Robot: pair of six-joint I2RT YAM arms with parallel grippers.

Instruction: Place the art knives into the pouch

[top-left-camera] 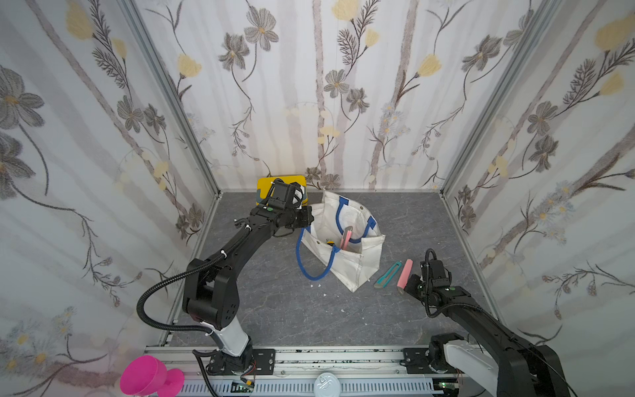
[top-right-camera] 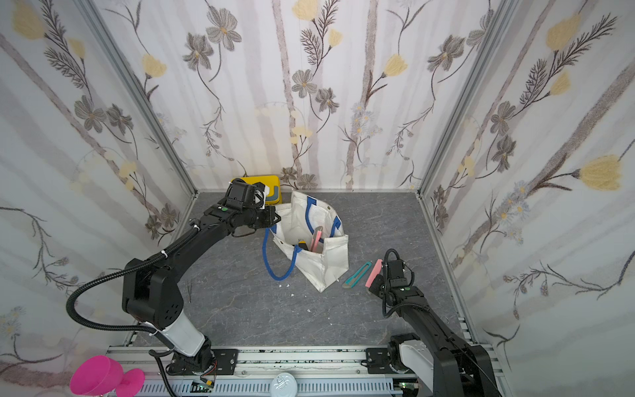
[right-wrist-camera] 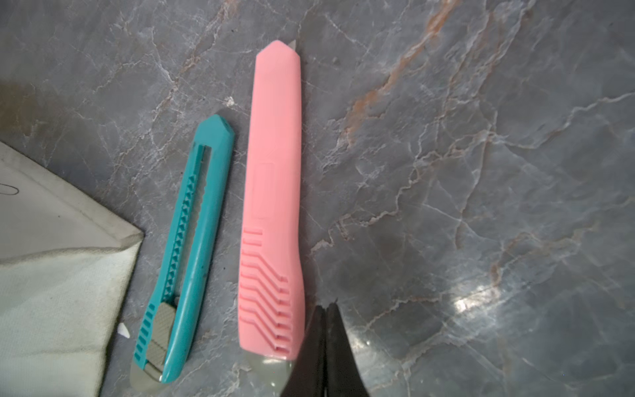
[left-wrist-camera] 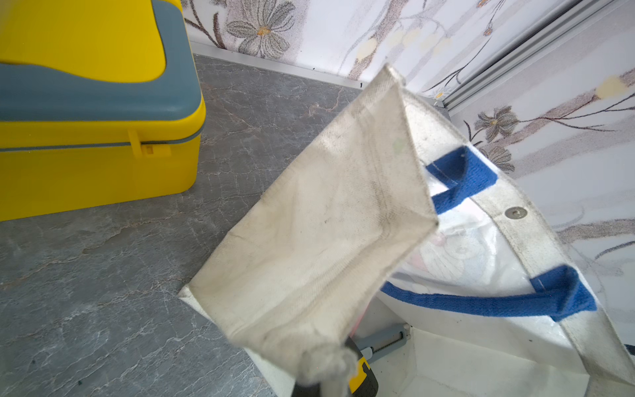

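Note:
In the right wrist view the pink art knife (right-wrist-camera: 271, 198) lies flat on the table, its solid pink side up. My right gripper is shut with nothing between its fingers, just right of the knife's near end and outside it. A teal art knife (right-wrist-camera: 185, 251) rests to the left of the pink one. The open pouch (top-left-camera: 360, 264), white cloth with blue handles, stands in the middle of the table. At its left rim, my left gripper (top-left-camera: 309, 217) is shut on the cloth; bunched fabric hides the fingertips in the left wrist view.
Inside the pouch are another pink knife (top-left-camera: 346, 238) and a yellow-black item (left-wrist-camera: 360, 377). A yellow box (left-wrist-camera: 99, 158) stands behind the left gripper. Bare table (top-left-camera: 317, 317) lies in front of the pouch, with small white scraps on it.

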